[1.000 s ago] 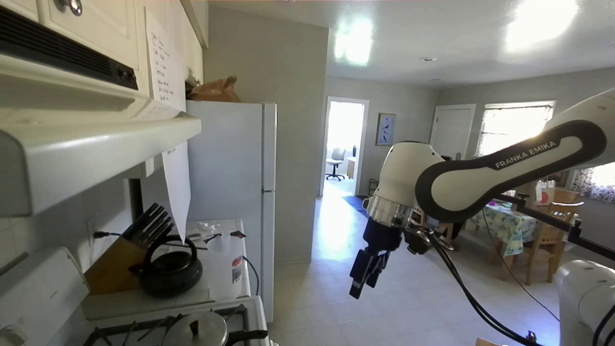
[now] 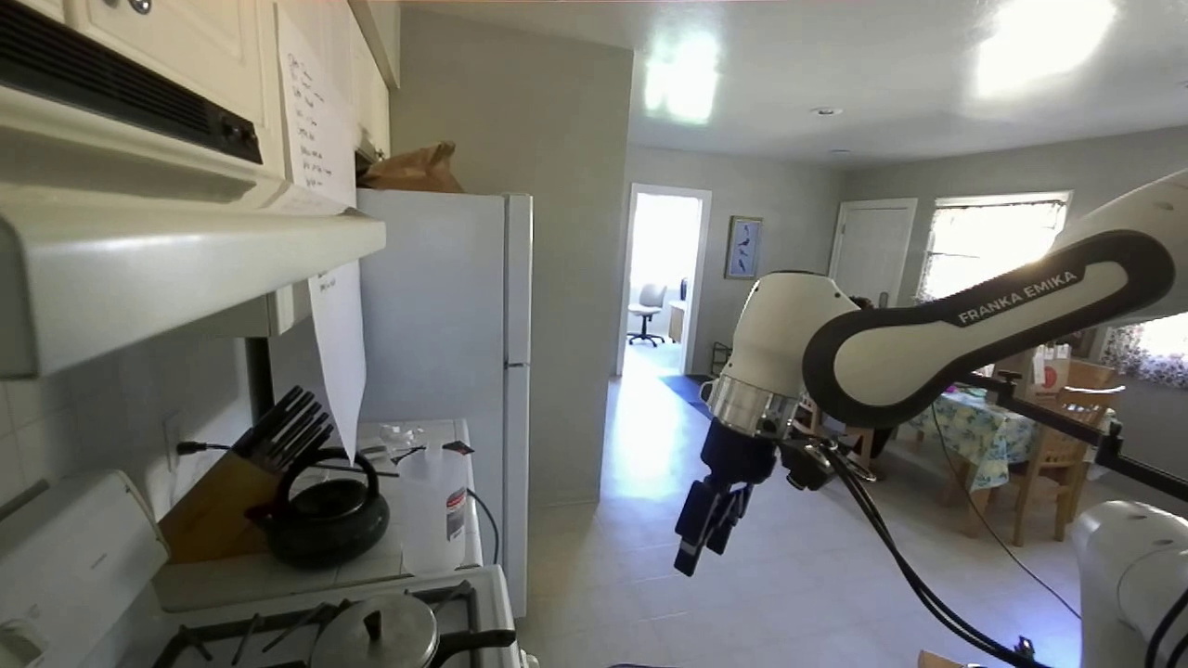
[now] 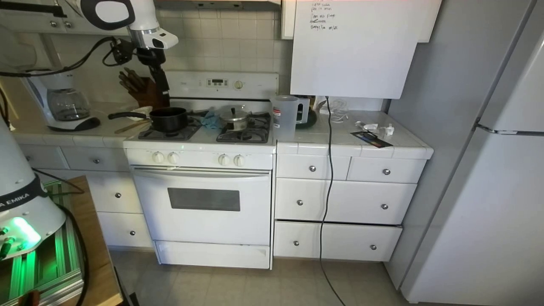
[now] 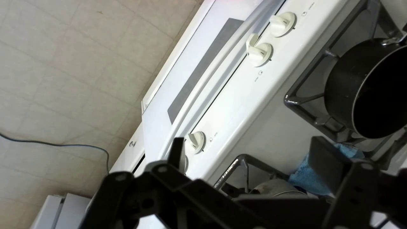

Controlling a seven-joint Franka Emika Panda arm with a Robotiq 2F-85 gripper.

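In the wrist view my gripper has its two fingers spread wide apart, with nothing held between them. It points down in front of the stove, clear of everything in exterior view 1. A black pot rests on the left burners, seen open-topped in the wrist view. On the right burners stands a lidded silver pot. A crumpled blue cloth lies on the stovetop between the two pots, partly covered by one finger in the wrist view.
A clear pitcher stands on the counter right of the stove. The black kettle is near a knife block. Overhead, the range hood juts out. A dark cable hangs down the drawers. Floor before the stove is free.
The arm and gripper show no visible movement. The picture in exterior view 1 has shifted very slightly, with the hood and counter a little higher in it than about a second ago.
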